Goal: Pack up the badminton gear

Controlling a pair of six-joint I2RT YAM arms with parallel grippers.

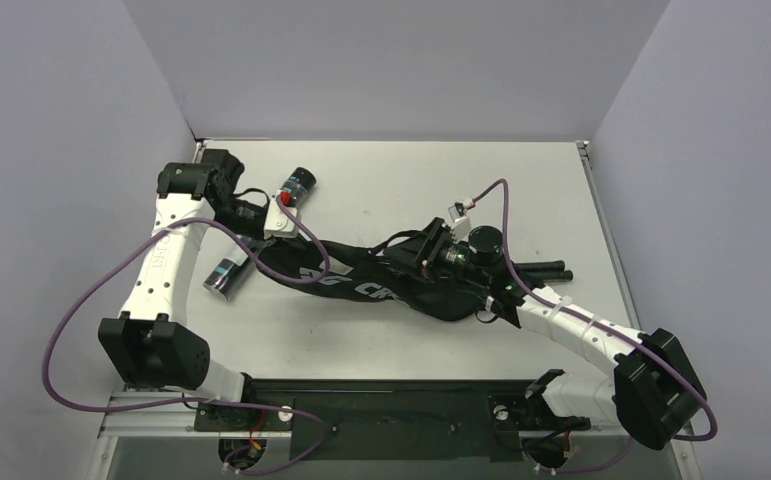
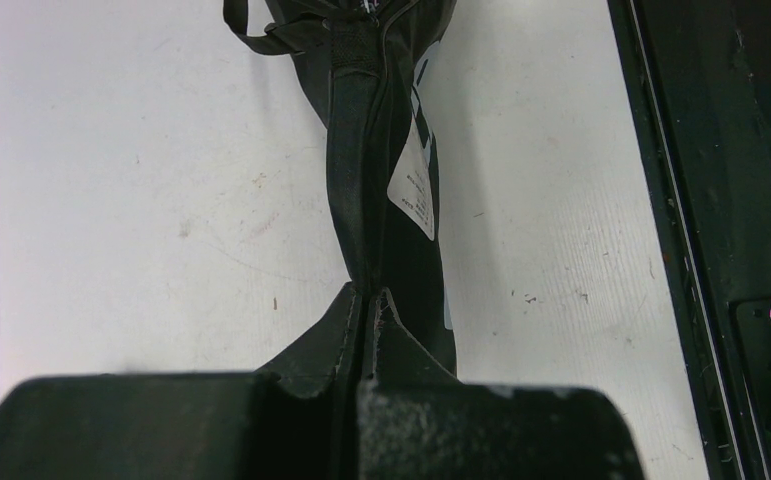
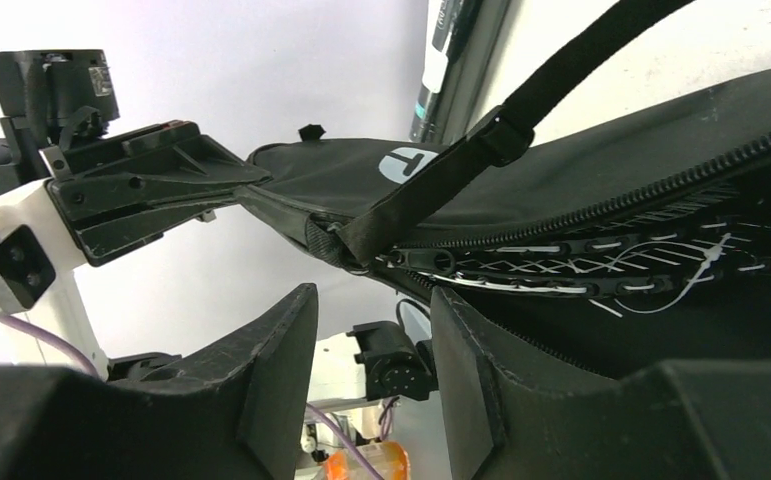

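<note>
A long black bag [image 1: 336, 275] with white lettering stretches across the middle of the table. My left gripper is shut on its left end, a narrow fold of black fabric. Over the bag's right half hangs my right gripper, its fingers parted with nothing visible between them. The right wrist view shows the bag's zipper undone, and racket strings [image 3: 661, 265] inside the opening. A zipper pull [image 3: 429, 260] lies by the bag's strap [image 3: 451, 175], just beyond the fingertips. Black handles [image 1: 546, 268] stick out beyond the right arm. A shuttlecock tube [image 1: 226, 275] lies partly hidden under the left arm.
Purple hoses loop beside both arms, one crossing over the bag's left part. Grey walls [image 1: 391, 70] stand at the back and sides. The white table [image 1: 411, 175] is clear behind the bag, and a strip in front is bare.
</note>
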